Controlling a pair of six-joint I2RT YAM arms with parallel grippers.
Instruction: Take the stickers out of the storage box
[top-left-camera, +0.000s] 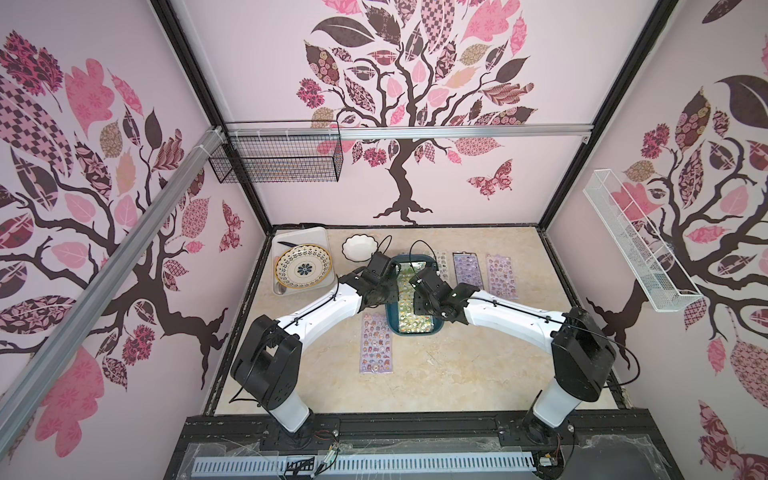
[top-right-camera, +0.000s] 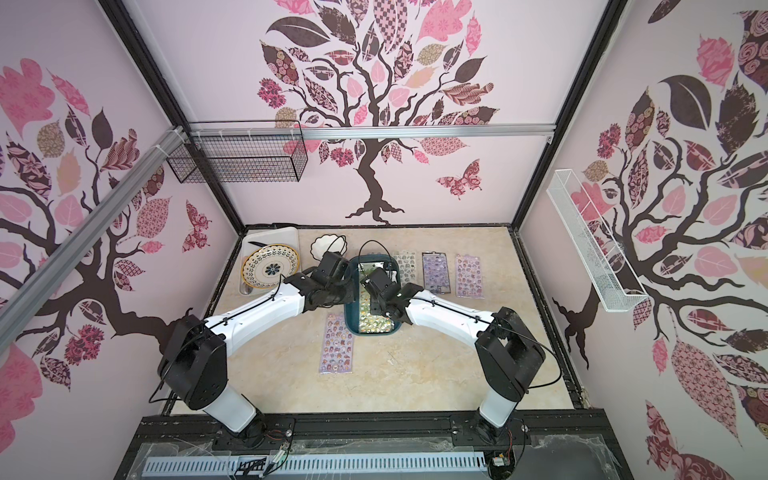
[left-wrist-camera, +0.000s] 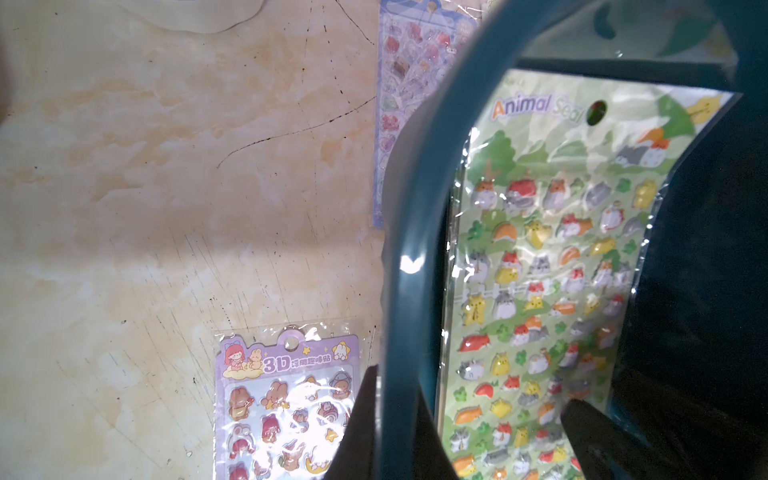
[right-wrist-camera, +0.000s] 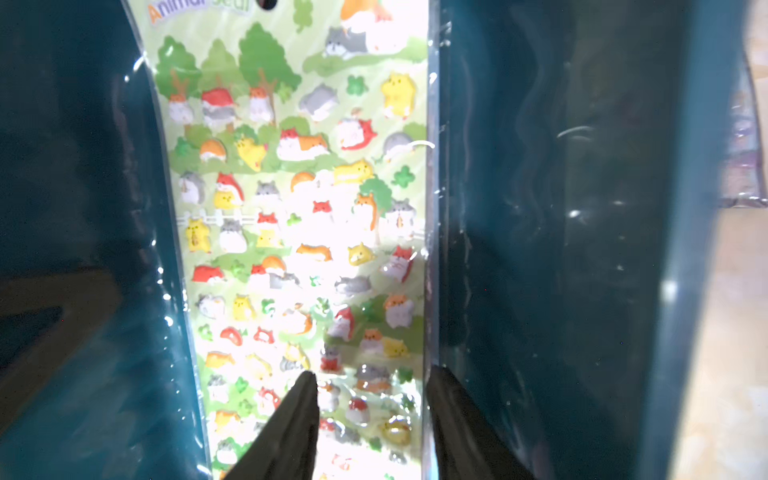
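A green Animal Seal sticker sheet (left-wrist-camera: 544, 240) lies in the teal storage box (top-left-camera: 392, 326), seen in all views. My left gripper (top-left-camera: 387, 289) is shut on the box's left rim; in the left wrist view the rim runs between its fingers. My right gripper hangs inside the box over the sheet's lower right part, part open, with no sticker visibly held. A purple 3D sticker sheet (top-left-camera: 376, 344) lies on the table in front of the box's left side.
More sticker sheets (top-left-camera: 501, 276) (top-right-camera: 436, 272) lie right of the box. A tray with a patterned plate (top-left-camera: 304, 264) is at back left, a scalloped dish (top-left-camera: 360, 247) beside it. The front right table is clear.
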